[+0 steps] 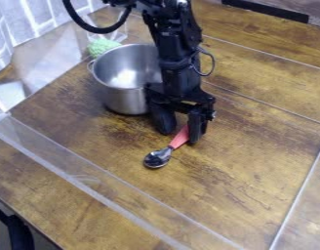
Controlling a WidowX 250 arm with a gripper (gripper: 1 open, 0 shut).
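Observation:
My black gripper [181, 121] is low over the wooden table, its fingers around the red handle of a spoon [157, 157]. The spoon lies on the table with its silver bowl pointing toward the front left. Whether the fingers are closed on the handle is hidden by their dark shapes. Behind and left of the gripper stands a steel pot [117, 73], partly covered by the arm.
A green and white item [102, 47] sits behind the pot by a pale, reflective surface at the back left. The wooden table [248, 171] is clear to the right and in front.

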